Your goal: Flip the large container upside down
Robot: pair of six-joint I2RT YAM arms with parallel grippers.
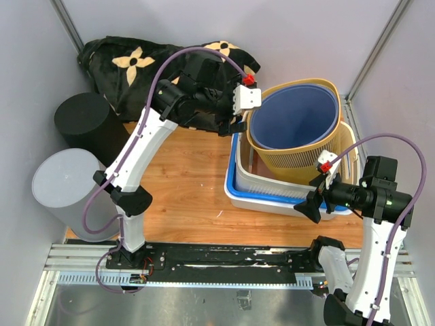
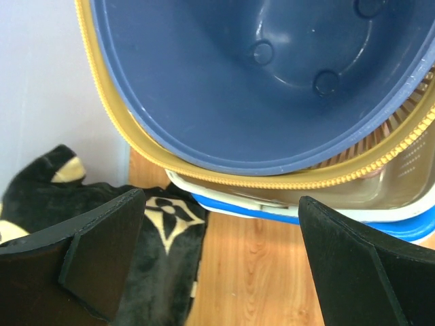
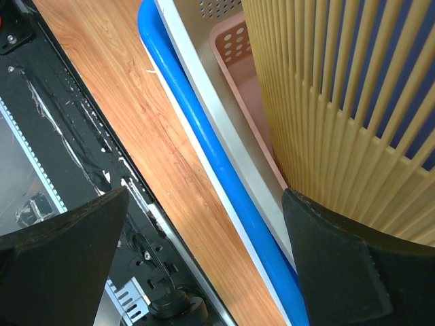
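Observation:
A stack of nested containers stands at the right of the wooden floor. On top, a dark blue bin [image 1: 293, 117] sits inside a yellow slatted basket [image 1: 292, 159], both tilted with mouths facing up. Below them are a beige bin [image 1: 268, 185] and a white tub with a blue rim [image 1: 272, 196]. My left gripper [image 1: 234, 127] is open by the stack's left side; in its wrist view the blue bin's mouth [image 2: 258, 88] lies beyond the fingertips. My right gripper [image 1: 309, 204], also open, hangs over the front right rim, with the yellow slats [image 3: 340, 115] close by. Neither holds anything.
A black cushion with cream flowers [image 1: 133, 66] leans on the back wall. A black cylinder [image 1: 92, 125] and a grey one [image 1: 71, 187] stand at left. Bare wooden floor [image 1: 183, 183] lies between them and the stack. Side walls enclose the space.

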